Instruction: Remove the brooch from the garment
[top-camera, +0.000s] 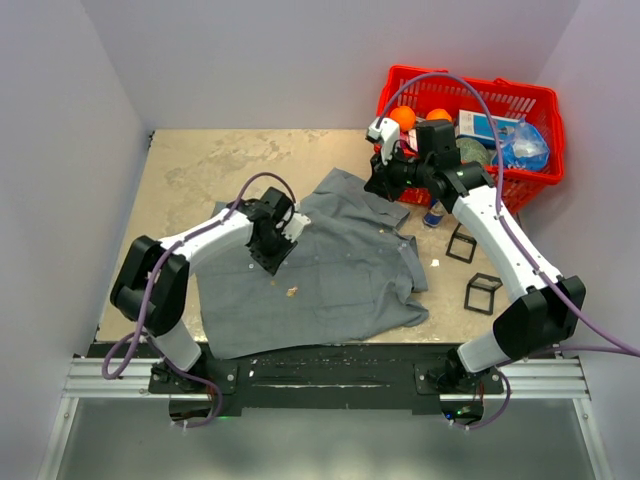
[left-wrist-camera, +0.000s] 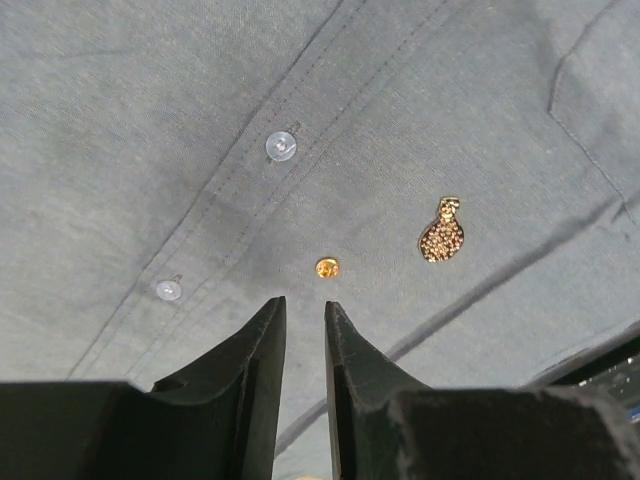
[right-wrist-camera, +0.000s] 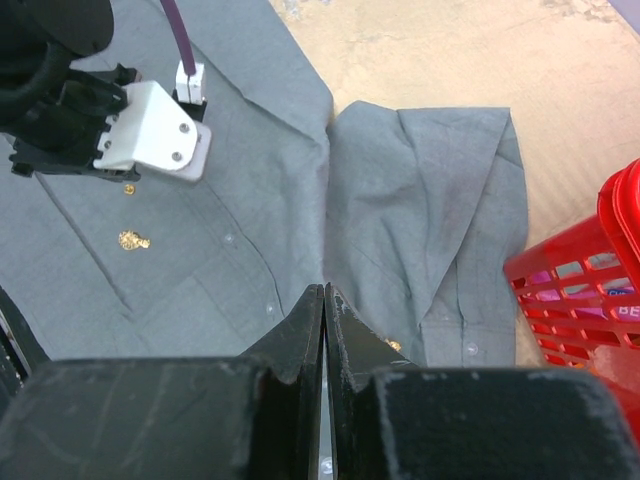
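A grey shirt (top-camera: 330, 310) lies spread over the table. On its cloth sits a gold, bottle-shaped brooch (left-wrist-camera: 442, 232), also visible as a small gold spot (top-camera: 292, 292) from the top. A small round gold piece (left-wrist-camera: 327, 267) rests on the fabric apart from the brooch, just beyond the left fingertips in the left wrist view. My left gripper is open above the shirt, nothing between its fingers. Over by the basket, my right gripper is shut, with nothing visible between its fingertips.
A red basket (top-camera: 540, 100) with oranges and other goods stands at the back right. Two dark frames (top-camera: 482, 294) and a small can (top-camera: 434, 214) occupy the table's right side. Bare table (top-camera: 200, 160) shows at the back left.
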